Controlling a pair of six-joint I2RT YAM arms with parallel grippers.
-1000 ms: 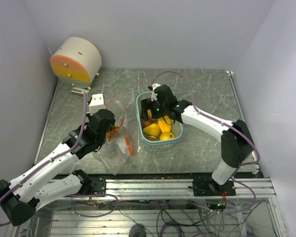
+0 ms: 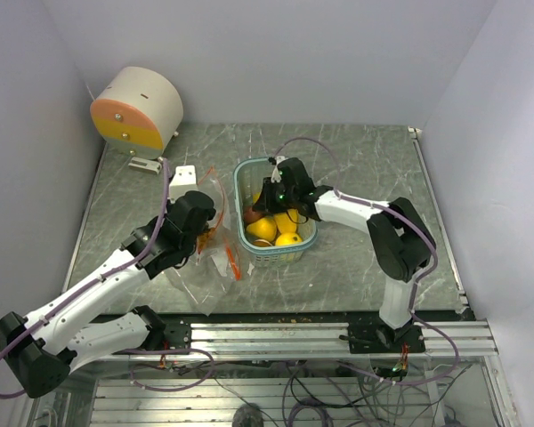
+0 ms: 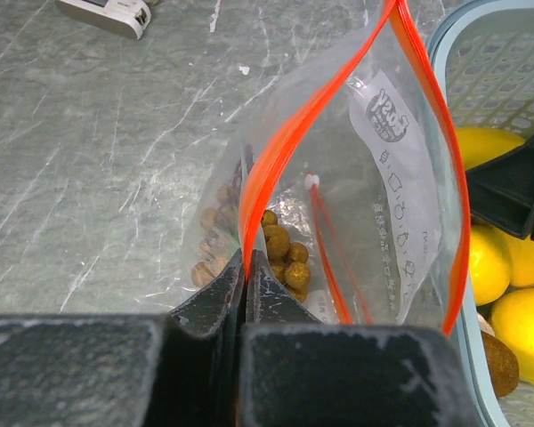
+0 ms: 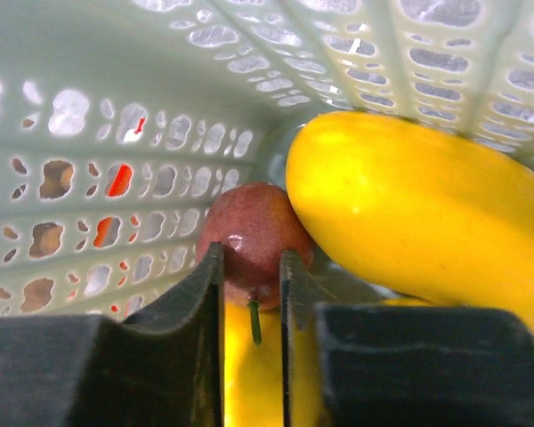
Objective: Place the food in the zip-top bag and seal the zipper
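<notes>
My left gripper is shut on the rim of the clear zip top bag (image 3: 392,205), which stands partly open with brown round food (image 3: 285,253) inside and an orange zipper along its mouth. My right gripper reaches down into the plastic basket (image 2: 279,252), its dark fingertips at a reddish plum (image 4: 254,218) in a corner; whether they grip it is unclear. Yellow fruit lies beside and below the plum, and more yellow fruit and a brown item (image 3: 498,365) show in the left wrist view.
A cream and orange box (image 2: 135,111) stands at the back left, a small white device (image 2: 146,165) before it. The grey worktop (image 2: 383,169) is clear behind and right of the basket, with walls on three sides.
The basket has shifted left toward the bag, with my right gripper moving left inside it. The left arm has moved slightly to the right.
</notes>
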